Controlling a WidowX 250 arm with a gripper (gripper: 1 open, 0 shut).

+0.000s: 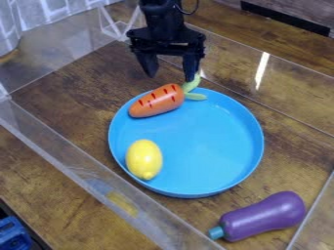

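My black gripper [170, 64] hangs open at the top middle of the view, just above and behind the orange toy carrot [156, 101], with its two fingers apart. The carrot, with pale green leaves at its right end, lies on the upper left part of a blue plate [209, 146]. A yellow lemon-like toy [144, 159] sits at the plate's lower left.
A purple eggplant [267, 215] lies off the plate at the lower right. Clear plastic walls run along the left and lower edges. The wooden surface [65, 88] is bare left of the plate and to its upper right.
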